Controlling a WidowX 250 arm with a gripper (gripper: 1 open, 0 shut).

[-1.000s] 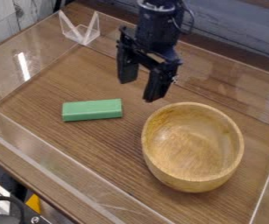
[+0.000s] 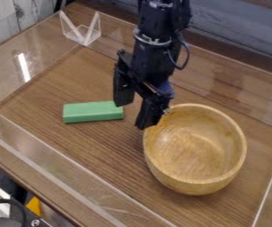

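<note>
My gripper hangs at the centre of the view, fingers angled down, open, just right of and above a green block lying on the wooden floor of the tray. A round tan bowl sits at the lower right, close by the gripper's right side. Whether the gripper touches anything is hard to tell.
Clear plastic walls edge the tray. A clear wire-like piece is at the back left. The left and lower-left floor is mostly bare; dark cables show at the bottom left corner.
My gripper has moved toward the viewer and lower, coming nearer the green block and the bowl's rim. The block and bowl have not moved.
</note>
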